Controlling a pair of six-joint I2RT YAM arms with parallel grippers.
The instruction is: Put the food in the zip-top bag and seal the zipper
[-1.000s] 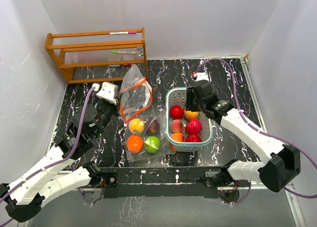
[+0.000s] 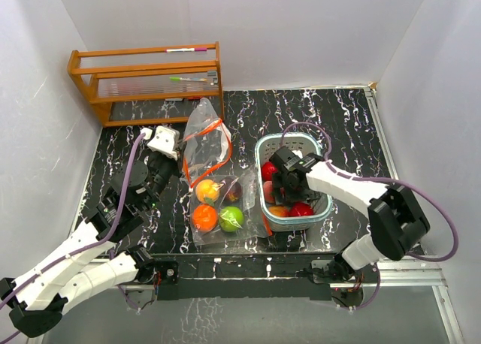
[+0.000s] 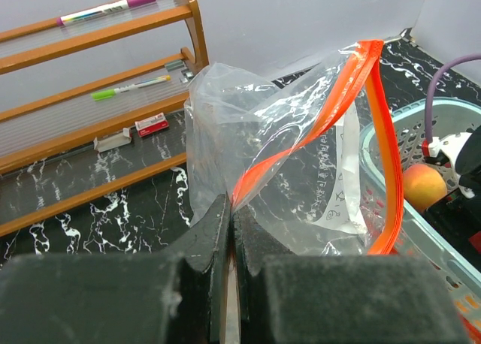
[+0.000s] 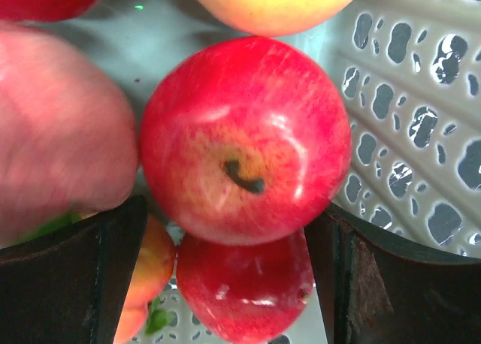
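Note:
The clear zip top bag (image 2: pixel 207 145) stands with its orange-edged mouth held open, several fruits inside. Its edge is pinched by my left gripper, which is shut on the film beside the orange strip (image 3: pixel 331 119). Inside the bag lie an orange (image 2: pixel 204 218), a green fruit (image 2: pixel 231 218) and a yellow fruit (image 2: pixel 207 191). My right gripper is down in the basket (image 2: pixel 264 150), its fingers open on either side of a red apple (image 4: pixel 248 141). Whether they touch it I cannot tell. A second red fruit (image 4: pixel 244 288) lies beneath that apple.
A wooden rack (image 2: pixel 150 70) with pens stands at the back left. The basket's perforated wall (image 4: pixel 421 119) rises close to the apple. A peach (image 4: pixel 56 130) crowds the other side. Dark marbled table (image 2: pixel 342 122) is bare behind and right of the basket.
My right gripper has come from the basket's back right corner forward and down over the fruit, covering the apple from above. The left arm and the bag have stayed in place.

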